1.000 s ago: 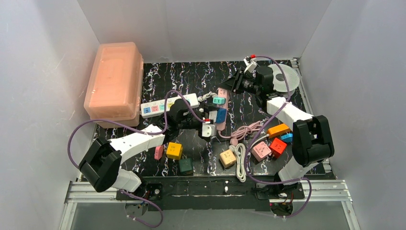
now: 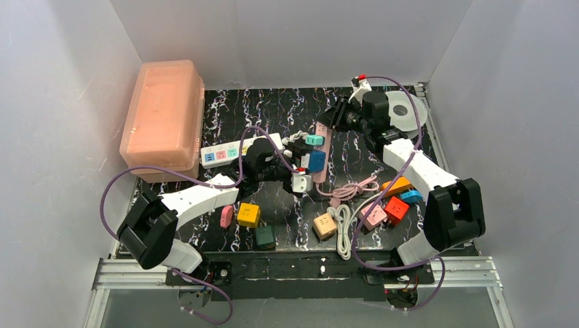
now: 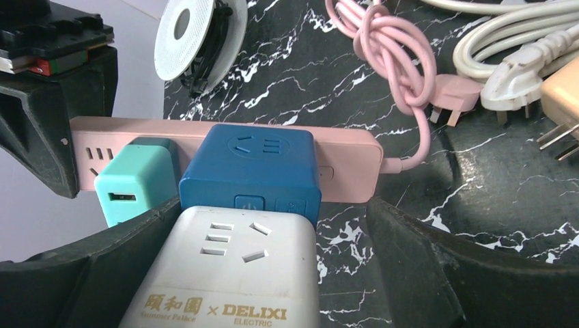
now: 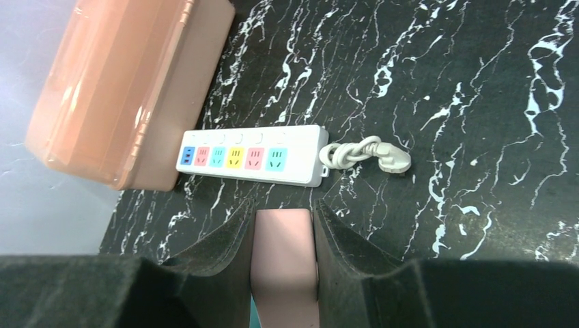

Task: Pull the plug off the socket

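A pink power strip [image 2: 323,130] carries a mint adapter [image 3: 136,179], a blue adapter [image 3: 250,162] and, in the left wrist view, a white DELIXI adapter [image 3: 229,260] nearest the camera. My left gripper is open, its fingers either side of the white adapter. My right gripper has its fingers on the strip's far end [image 4: 283,273], as the top and right wrist views show.
A white colourful strip [image 4: 251,154] and a clear orange box [image 2: 160,116] are on the left. Loose adapters, including a yellow one [image 2: 248,215], and coiled cables [image 2: 343,232] lie in front. A white reel [image 2: 403,109] stands back right.
Since a second ago the pink strip and its adapters have shifted slightly right, along with both arms; the right arm has also moved slightly up.
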